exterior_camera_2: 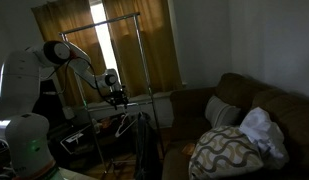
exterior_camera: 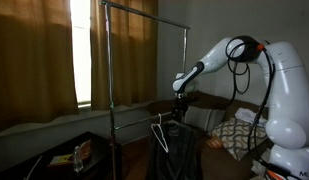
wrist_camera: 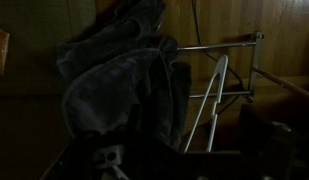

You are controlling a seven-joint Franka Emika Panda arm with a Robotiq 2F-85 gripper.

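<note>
A dark garment point(exterior_camera: 182, 155) hangs low on the metal clothes rack point(exterior_camera: 111, 70). Just left of it, a white hanger point(exterior_camera: 160, 132) hangs from the lower rail. Above the garment, and apart from it, is my gripper point(exterior_camera: 179, 112), pointing down. From above, the wrist view shows the garment point(wrist_camera: 119, 90) bunched over the rail, with the white hanger point(wrist_camera: 216, 85) to its right. The open gripper straddles the bottom of that view, its dark fingers hard to make out. Nothing shows held between them.
A brown sofa point(exterior_camera_2: 239, 95) with a patterned pillow point(exterior_camera_2: 222, 155) and white cloth point(exterior_camera_2: 262, 130) stands beside the rack. A dark table point(exterior_camera: 59, 155) with small items is at the left in exterior view 1. Curtains point(exterior_camera: 39, 55) hang behind. The rack's uprights stand close to the arm.
</note>
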